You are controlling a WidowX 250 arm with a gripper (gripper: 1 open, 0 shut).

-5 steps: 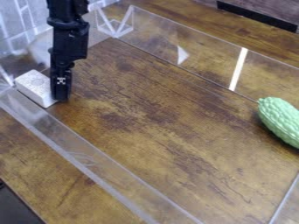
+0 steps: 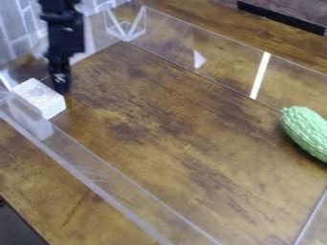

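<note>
My black gripper (image 2: 59, 75) hangs blurred at the upper left, a little above and behind a white speckled block (image 2: 40, 99). Its fingers look shut, with nothing visible between them. The block rests on the wooden floor against the left clear wall of the enclosure, apart from the gripper.
A green bumpy vegetable, like a bitter melon (image 2: 305, 130), lies at the right edge. Clear plastic walls (image 2: 121, 199) border the wooden floor (image 2: 179, 134), whose middle is free.
The gripper has moved up and left, away from beside the white block, and is now blurred. The block sits in nearly the same place.
</note>
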